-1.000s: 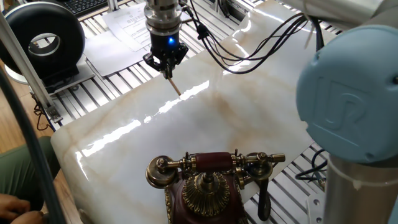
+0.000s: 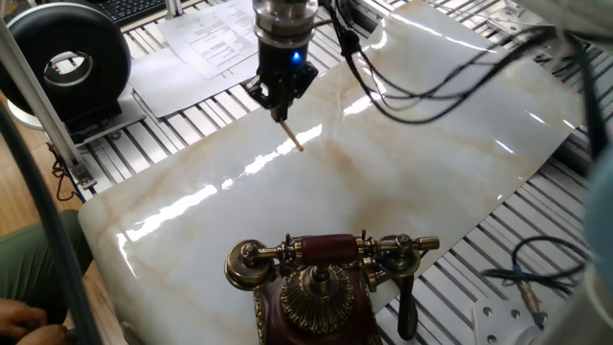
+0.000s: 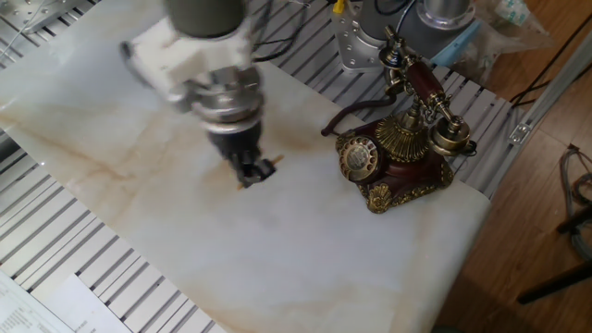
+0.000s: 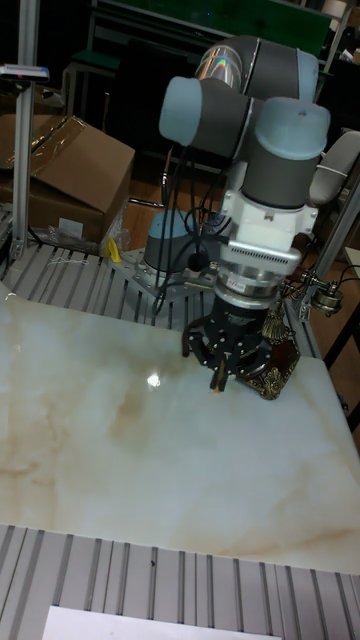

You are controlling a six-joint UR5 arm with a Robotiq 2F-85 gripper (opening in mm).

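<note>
My gripper (image 2: 281, 113) hangs above the marbled board, its fingers closed together on a thin wooden stick (image 2: 293, 137). The stick juts out at a slant below the fingertips, its free end apart from anything else. In the second view the gripper (image 3: 253, 178) appears left of an old-style telephone (image 3: 400, 153), with open board between them. That telephone is dark red with brass trim; its rotary dial (image 3: 359, 159) faces the board, and the handset (image 3: 425, 81) rests on its cradle. From the third view, the gripper (image 4: 218, 373) covers part of the telephone (image 4: 279, 357).
The glossy marbled board (image 3: 277, 268) is mostly bare. Cables (image 2: 421, 110) loop from the arm over it. A black ring-shaped object (image 2: 67, 67) and papers (image 2: 206, 43) lie beyond its far edge. A person's hand (image 2: 29, 321) shows at the lower left.
In the first exterior view the gripper has moved rightward with the stick still in it. The blue arm joint has swung to the right, mostly out of view. The telephone has stayed put.
</note>
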